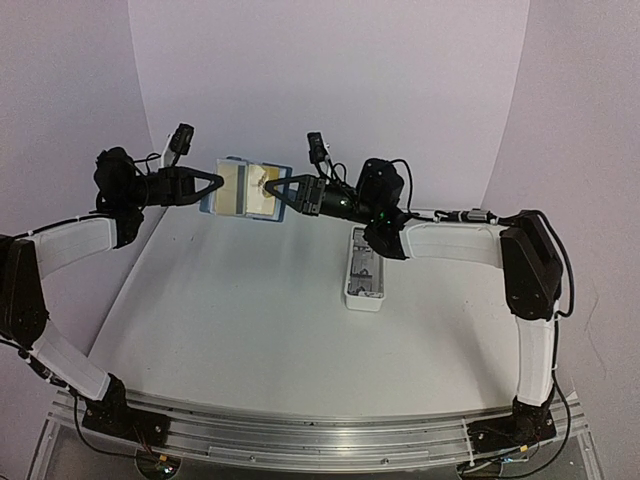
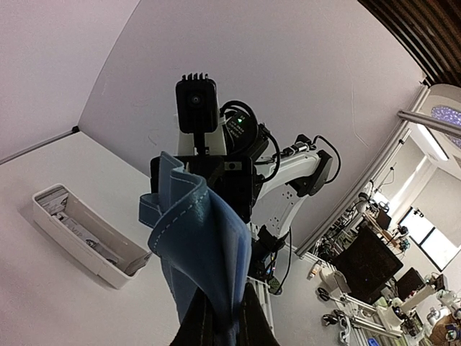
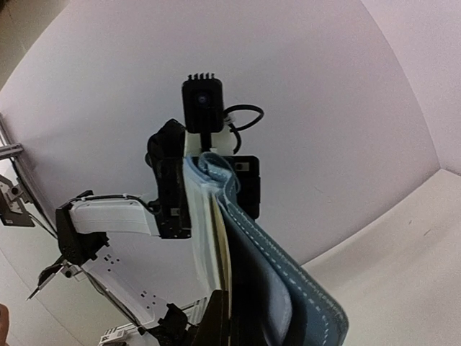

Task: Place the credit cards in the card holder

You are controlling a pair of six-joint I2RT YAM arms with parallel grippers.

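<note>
A blue card holder [image 1: 208,203] is held up, spread open, between the two arms in the top view. My left gripper [image 1: 219,184] is shut on its left edge; the left wrist view shows the blue cover [image 2: 198,231] pinched between the fingers. A yellow card [image 1: 262,204] lies against the holder's right half, with its edge [image 3: 224,252] beside the blue flap in the right wrist view. On that card my right gripper [image 1: 270,187] is shut. How deep the card sits in its slot is hidden.
A long white box [image 1: 364,302] with several grey things inside stands on the table, below the right arm. Most of the white tabletop [image 1: 250,330] is bare. The arms face each other closely across the holder.
</note>
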